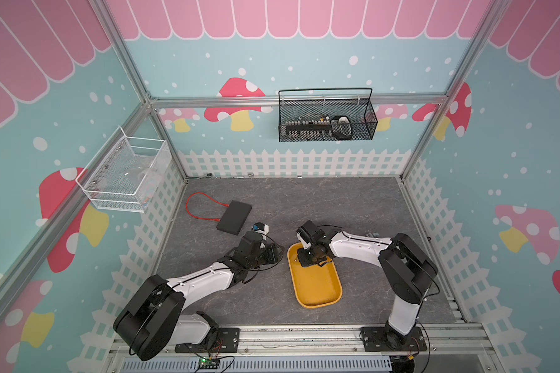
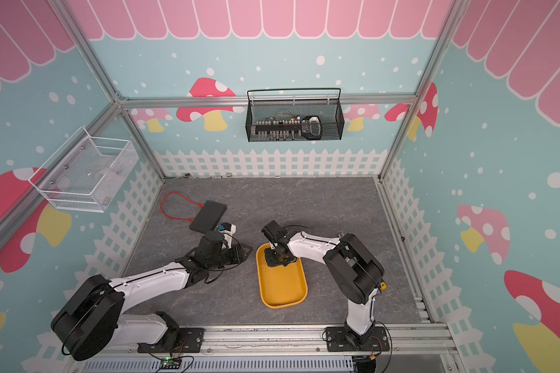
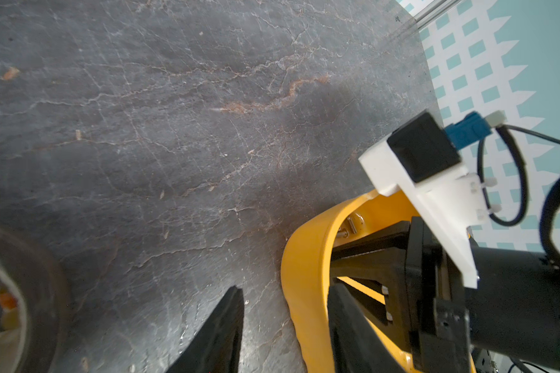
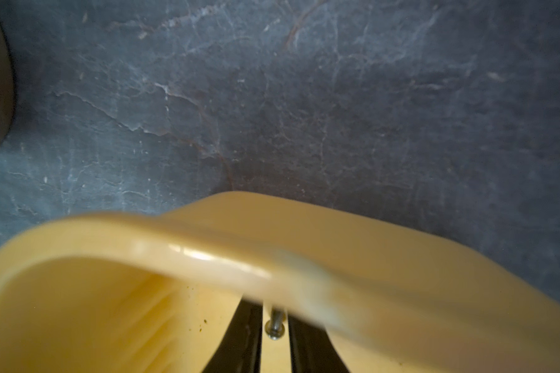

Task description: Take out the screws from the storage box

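The yellow storage box (image 1: 316,299) lies open on the table in front of both arms. Over its far left end, my right gripper (image 1: 305,256) reaches down inside. In the right wrist view, a metal screw (image 4: 275,330) shows between that gripper's close-set fingers (image 4: 250,332); the box rim hides their tips, so whether they grip it cannot be told. Small metal screws (image 3: 343,233) lie by the inner wall in the left wrist view. My left gripper stands part open and empty left of the box, one finger overlapping its rim from this view.
A black flat case (image 1: 234,217) with a red cord lies behind the left arm. Wire baskets hang on the back wall, a black one (image 1: 326,133), and on the left, a white one (image 1: 123,177). Bare table stretches behind the box.
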